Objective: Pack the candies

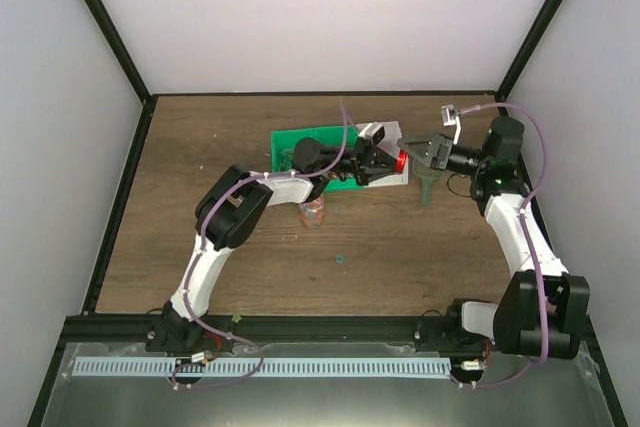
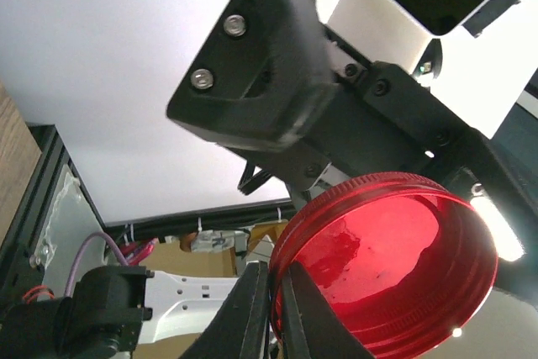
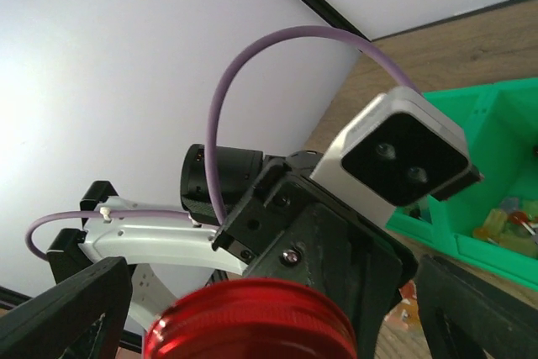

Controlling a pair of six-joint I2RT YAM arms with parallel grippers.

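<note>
A red lid (image 1: 401,162) is pinched by its rim in my left gripper (image 1: 394,161), above the right side of the workspace. Its hollow inside shows in the left wrist view, with the fingertips (image 2: 290,292) at the near edge. My right gripper stands open; the red lid (image 3: 252,321) shows between its two spread fingers, though contact cannot be told. A clear jar (image 1: 312,213) with colourful candies stands on the table below the left arm. Candies (image 3: 513,229) also lie in the green divided tray (image 1: 285,137), partly hidden by that arm.
A white tray (image 1: 391,180) adjoins the green one on its right. Beside it lies a green scoop (image 1: 425,190). One small teal piece (image 1: 339,259) rests on the front of the table, otherwise clear there. Both grippers are very close together.
</note>
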